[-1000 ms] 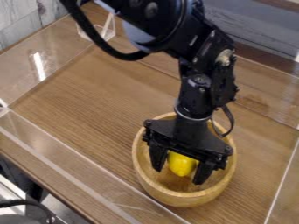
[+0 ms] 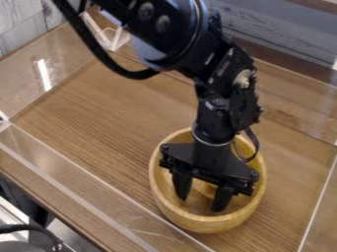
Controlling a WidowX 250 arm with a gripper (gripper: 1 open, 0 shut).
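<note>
The black arm reaches down from the top into a yellow bowl point(image 2: 174, 197) on the wooden table near the bottom centre. My gripper point(image 2: 207, 192) is low inside the bowl, its dark fingers over the bowl's floor. Whatever lies between the fingers is hidden; no object can be made out there.
The wooden table point(image 2: 99, 123) is clear to the left of the bowl. Clear plastic edging runs along the left and lower left, with a dark cable at the bottom left corner. A wall stands at the back.
A yellow object seen in the bowl between the fingers about a second ago is no longer visible. The gripper sits slightly differently in the bowl, its fingers nearer together.
</note>
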